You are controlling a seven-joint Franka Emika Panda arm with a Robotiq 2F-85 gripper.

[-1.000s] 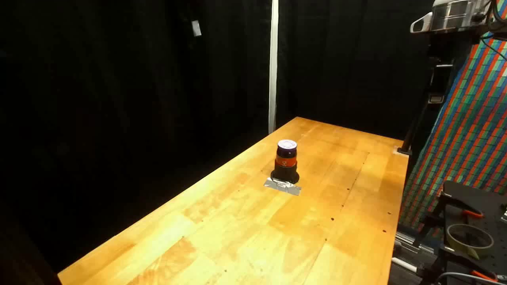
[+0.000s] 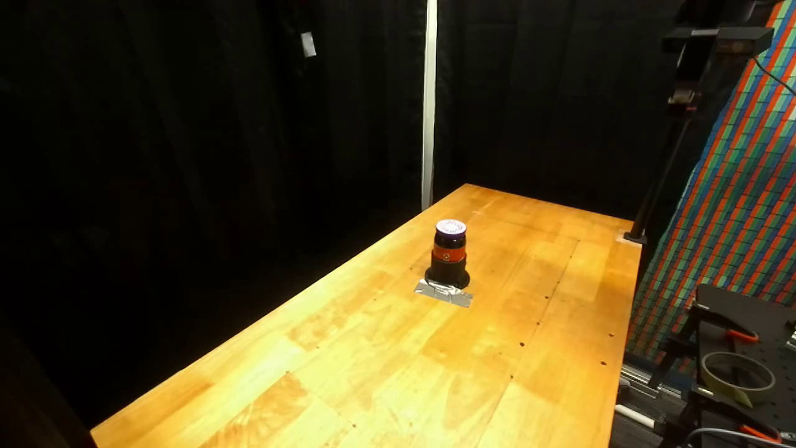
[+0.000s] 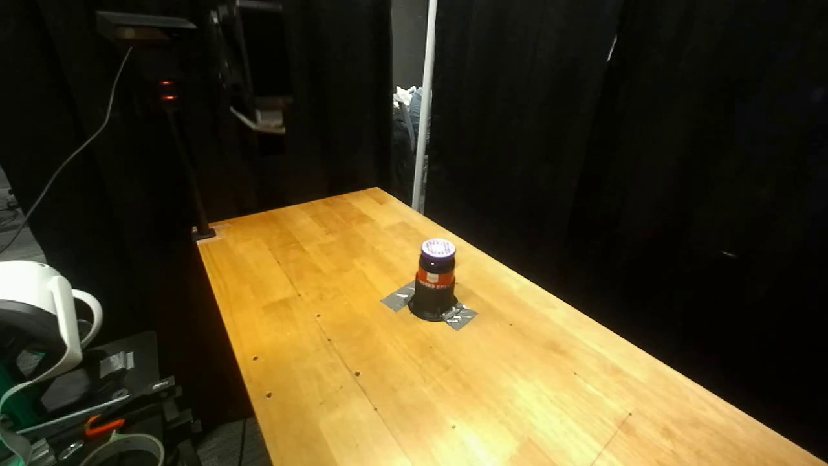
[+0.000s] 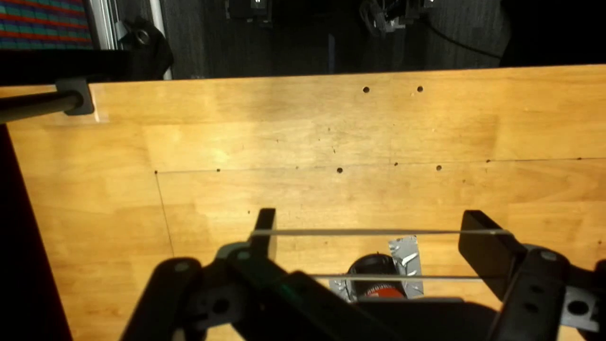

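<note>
A dark jar (image 2: 449,250) with a white-purple lid and a red-orange label stands upright in a black round holder (image 2: 448,275) on the wooden table (image 2: 418,358). Silver tape (image 3: 461,317) fixes that holder down. Seen from the wrist, my gripper is open, its fingers wide apart and thin bands stretched across between them. No object is held there. Below it, partly hidden behind the gripper's body, show the jar's red label (image 4: 384,291) and more tape (image 4: 406,258). I cannot make out the gripper clearly in either exterior view.
A dark pole (image 3: 186,167) is clamped at the table's far corner. Past one long edge lies a black side surface with a tape roll (image 2: 737,376) and tools. Apart from the jar and its taped holder, the tabletop is clear.
In exterior view 1, the silver-and-black arm part at the upper right has gone out of sight, uncovering the stand behind it. The jar and its holder have not moved.
</note>
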